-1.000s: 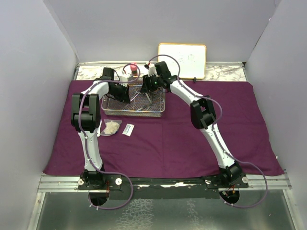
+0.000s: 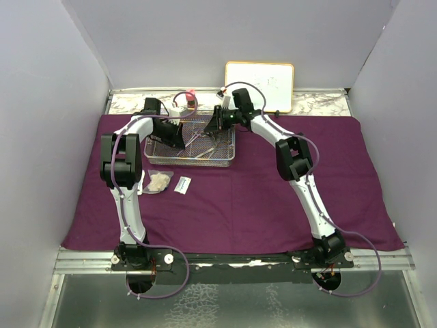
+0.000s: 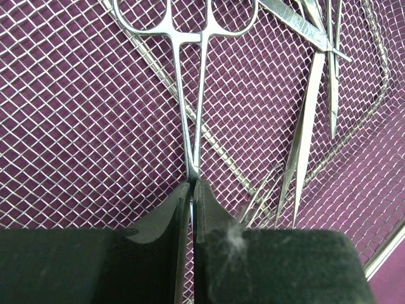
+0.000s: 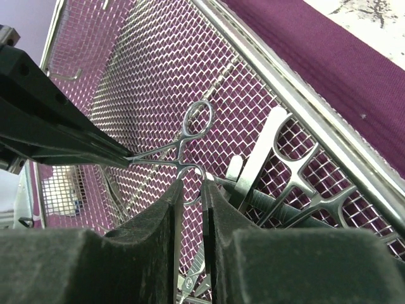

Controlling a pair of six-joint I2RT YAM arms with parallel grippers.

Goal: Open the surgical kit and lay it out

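A wire mesh tray (image 2: pixel 188 162) holds steel instruments. My left gripper is shut on a ring-handled clamp (image 3: pixel 177 63) near its tip, ring handles pointing away over the mesh. In the right wrist view that clamp (image 4: pixel 180 147) hangs from the left gripper's black fingers. My right gripper is over more ring-handled instruments (image 4: pixel 297 177) and flat-handled ones (image 4: pixel 259 152) at the tray's side; its fingertips are close together, and whether anything is between them I cannot tell. Scissor-like blades (image 3: pixel 310 107) lie beside the clamp in the left wrist view.
A bag of white material (image 2: pixel 158 181) and a small white packet (image 2: pixel 182 184) lie in front of the tray. A whiteboard (image 2: pixel 259 82) and a pink-topped bottle (image 2: pixel 191 96) stand behind. The purple cloth is clear on the right and at the front.
My right gripper and arm have shifted slightly to the right along the tray. The left arm looks unchanged.
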